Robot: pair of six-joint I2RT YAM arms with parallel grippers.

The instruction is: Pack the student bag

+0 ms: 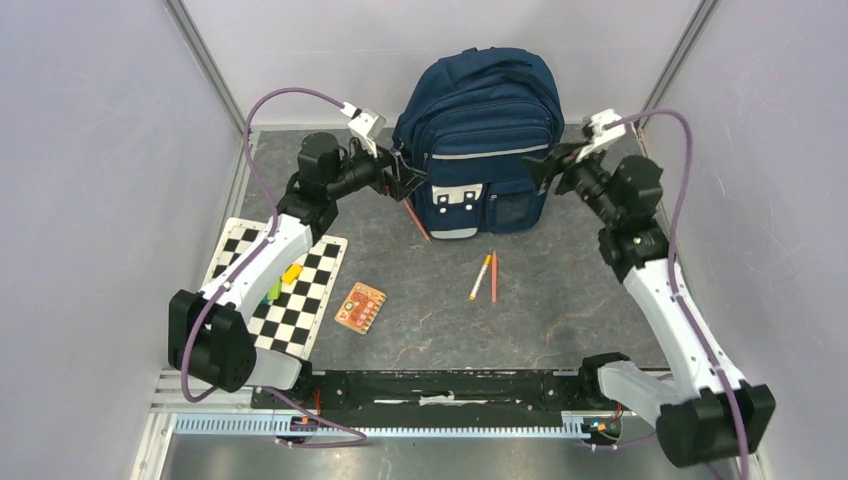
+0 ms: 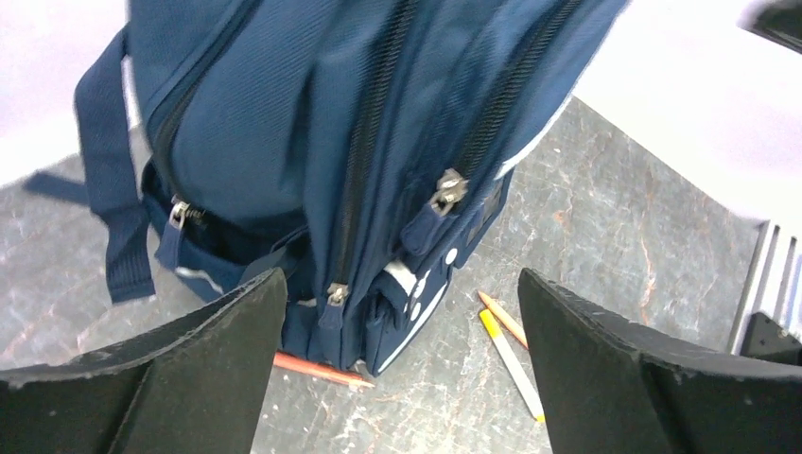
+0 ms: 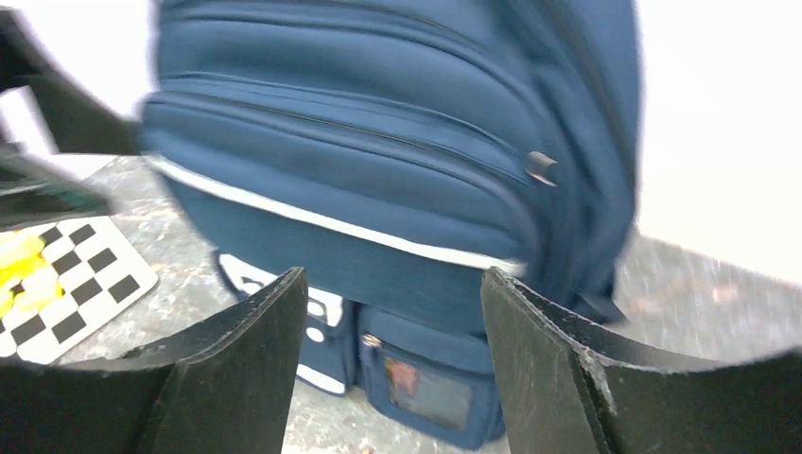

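Note:
A navy school bag stands upright against the back wall. My left gripper is open at the bag's left side, its fingers apart on either side of the zips in the left wrist view, gripping nothing. At the bag's right, my right gripper is part open, and no object shows held between its fingers. A white marker with a yellow end and an orange pencil lie in front of the bag. Another orange pencil rests by its lower left. An orange spiral notebook lies nearer the front.
A black-and-white checkered board lies at the left, partly under the left arm, with a yellow block and a green block on it. The grey floor at the front right is clear.

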